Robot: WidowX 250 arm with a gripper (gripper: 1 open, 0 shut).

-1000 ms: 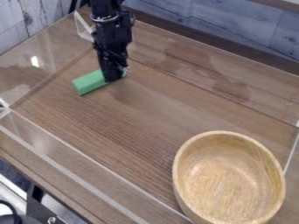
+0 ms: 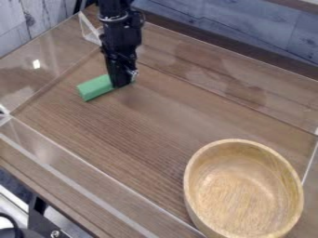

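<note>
A green block point(image 2: 95, 87) lies on the wooden table at the upper left. The black gripper point(image 2: 122, 74) reaches down from the top of the view to the block's right end, which it partly covers. Whether its fingers are closed on the block cannot be made out.
A large round light-wood bowl point(image 2: 244, 186) sits at the lower right. The middle and upper right of the table point(image 2: 187, 112) are bare, with blue-grey walls behind and at the left.
The gripper and upper arm have shifted very slightly over the last second; the block looks to be in the same place.
</note>
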